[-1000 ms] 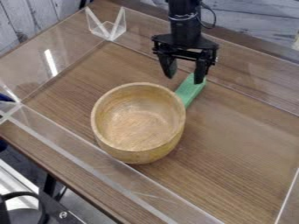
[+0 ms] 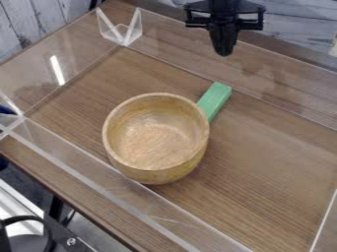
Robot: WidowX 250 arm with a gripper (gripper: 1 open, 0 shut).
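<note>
The black gripper (image 2: pixel 226 41) is up at the back centre of the camera view, its tip pointing down over bare wooden floor, shut with nothing visible between its fingers. A green bar (image 2: pixel 214 100) lies on the wood below it, just beside the upper right of a large round wooden bowl (image 2: pixel 156 148). The bowl looks empty.
A clear plastic piece (image 2: pixel 121 30) sits at the back left. Transparent edges run along the left and right sides. Black hardware and cables are at the lower left. The right half of the wooden surface is clear.
The gripper has moved up and back, away from the green bar, which is now fully visible. The bowl and bar look unmoved.
</note>
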